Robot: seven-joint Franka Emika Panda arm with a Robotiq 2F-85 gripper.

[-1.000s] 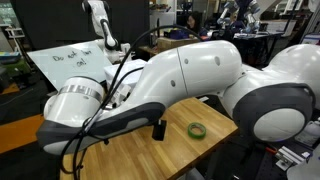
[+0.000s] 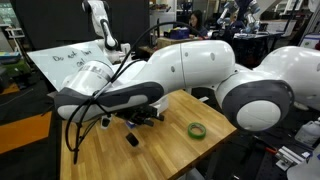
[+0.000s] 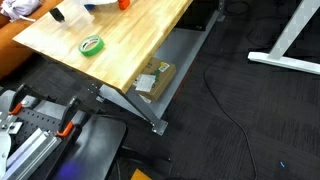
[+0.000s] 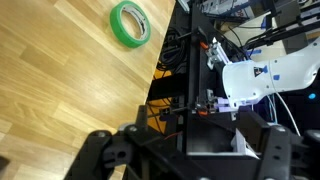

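Over the wooden table, my gripper shows its two dark fingers along the bottom of the wrist view. A wide gap stands between them, and nothing is visible in it. The green tape ring (image 4: 131, 24) lies flat on the table near its edge, apart from the fingers. It appears as a green ring (image 2: 197, 130) in exterior view 1, to the right of the gripper, and as a ring (image 3: 91, 46) in exterior view 2. A small dark piece (image 2: 132, 139) shows below the arm; whether it is a finger or a loose object, I cannot tell.
The wooden tabletop (image 4: 60, 75) is bare around the tape. Beyond its edge, dark floor and cables show. A cardboard box (image 3: 155, 78) sits beneath the table. A white board (image 2: 85, 62) leans at the back left. A red-orange item (image 3: 124, 4) is at the top edge.
In exterior view 1 the arm has shifted, and its gripper end sits differently over the table. A small dark piece now shows farther left and lower. The tape has not moved.
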